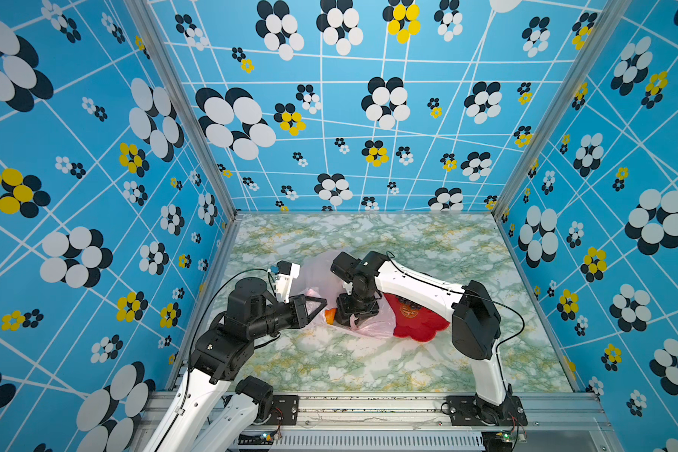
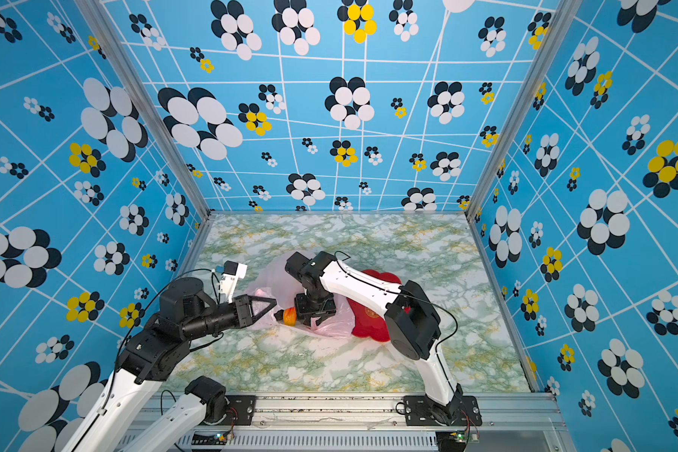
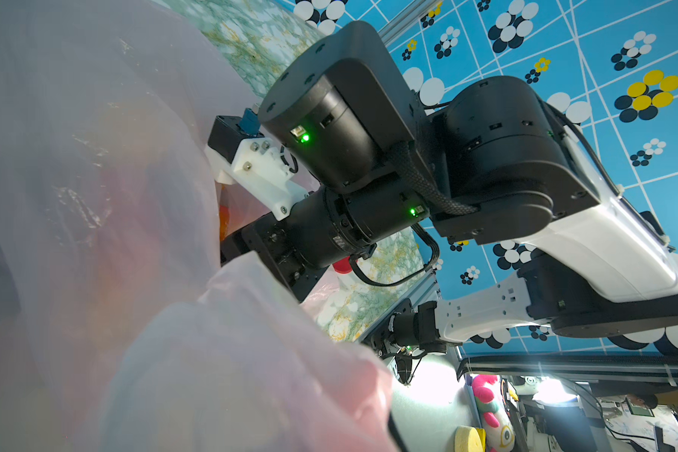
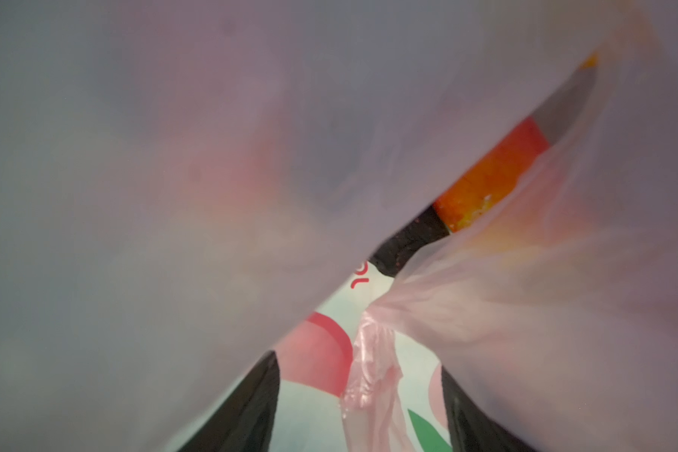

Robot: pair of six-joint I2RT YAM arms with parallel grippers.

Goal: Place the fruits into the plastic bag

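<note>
The pink translucent plastic bag [image 1: 376, 325] lies mid-table, its mouth partly spread. Inside it show an orange fruit [image 1: 329, 316], a red-orange piece [image 4: 483, 180] and a dark piece [image 4: 410, 239]. My left gripper [image 1: 324, 303] is shut at the bag's left edge; film covers its fingers in the left wrist view, so its grip on the bag is unclear. At the bag's mouth, my right gripper points down, partly open, with a strip of film between its fingers and no fruit visible there. Dark grapes [image 1: 408, 303] sit behind the right arm, partly hidden.
A red flower-shaped plate [image 1: 423, 327] lies right of the bag, partly covered by film and the right arm. Bare marbled table [image 1: 459, 241] stretches behind and to the right. The two arms stand close together over the bag.
</note>
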